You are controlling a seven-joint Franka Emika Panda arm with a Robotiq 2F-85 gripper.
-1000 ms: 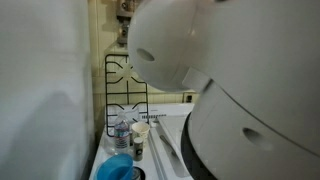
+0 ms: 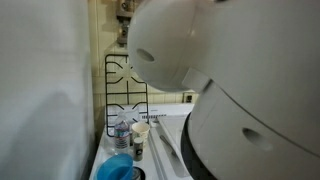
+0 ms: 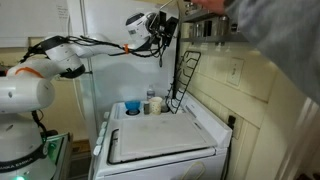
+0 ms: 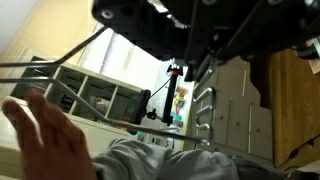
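Note:
A dark metal wire grate (image 2: 126, 92) stands upright against the back wall in exterior view 1. In exterior view 2 the same grate (image 3: 184, 76) appears nearly edge-on, its lower end down at the back of the white counter-like surface (image 3: 160, 135). Close to its top is my gripper (image 3: 168, 28), at the end of the raised arm. The wrist view has the blurred, dark gripper shut, with grey metal rods (image 4: 62, 85) running out from beside it. These look like the grate, though the contact itself is too dark to make out.
A clear bottle (image 2: 122, 134), a pale cup (image 2: 140, 130) and a blue bowl (image 2: 115, 167) stand at the surface's far left. Overhead hang metal fixtures (image 3: 205, 8). A person's hand (image 4: 45, 145) and grey sleeve (image 4: 165, 162) are near the rods in the wrist view.

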